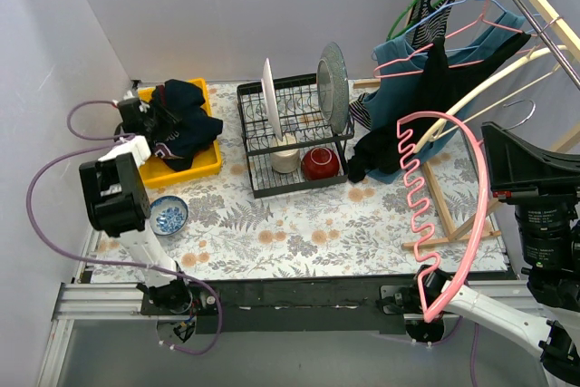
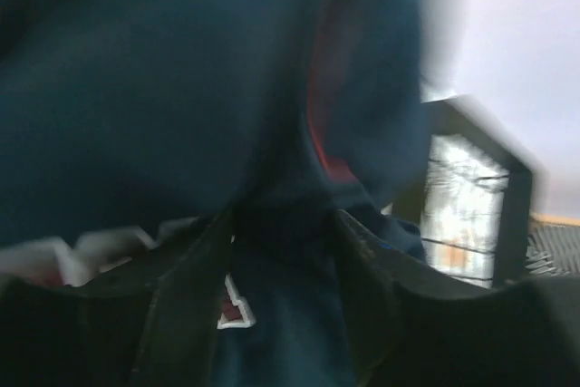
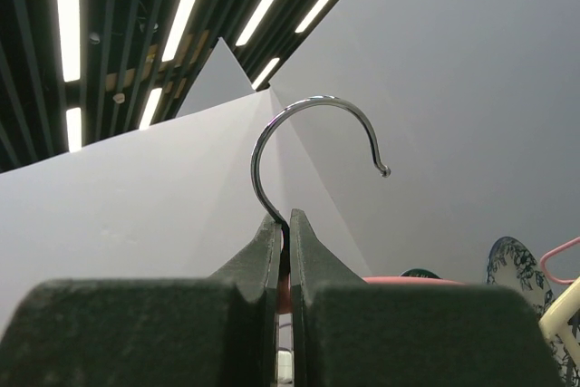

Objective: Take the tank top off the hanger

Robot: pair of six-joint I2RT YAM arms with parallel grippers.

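Note:
A dark navy garment with lettering (image 1: pixel 186 124) lies heaped in the yellow bin (image 1: pixel 207 163). My left gripper (image 1: pixel 145 120) is at the bin's left side, pressed into that cloth; its wrist view is filled by the navy fabric (image 2: pixel 163 106), blurred, with cloth between the fingers. My right gripper is shut on the metal hook (image 3: pixel 265 160) of a pink wavy hanger (image 1: pixel 471 224), which it holds in the air at the front right, with no garment on it.
A dish rack (image 1: pixel 294 183) with plates, cup and bowl stands mid-table; a blue bowl (image 1: pixel 167 216) sits front left. A clothes rail (image 1: pixel 526 6) with hanging garments is at back right. Bare table (image 1: pixel 272 242) lies in front of the rack.

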